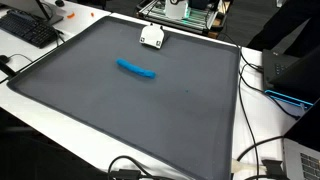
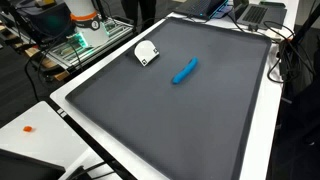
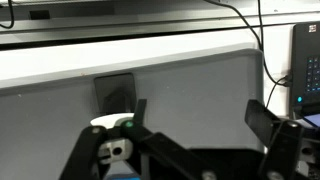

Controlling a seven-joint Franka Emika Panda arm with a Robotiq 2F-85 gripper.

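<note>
A bright blue, slightly bent stick (image 1: 136, 69) lies on the grey mat (image 1: 150, 110); the second exterior view shows the same blue stick (image 2: 185, 71). Close to it, toward the robot's side of the mat, is a small white object (image 1: 152, 37), also visible as a white rounded piece (image 2: 146, 52). In the wrist view, my gripper is open, its two dark fingers wide apart and nothing between them. The white piece (image 3: 112, 119) appears beside the left finger, partly covered by it, with a dark upright part behind. Neither exterior view shows my fingers.
A keyboard (image 1: 30, 28) and dark electronics (image 1: 292, 80) flank the mat, with black cables along the white table edge (image 1: 250, 130). The robot's base (image 2: 90, 30) stands off one side. Most of the mat is bare.
</note>
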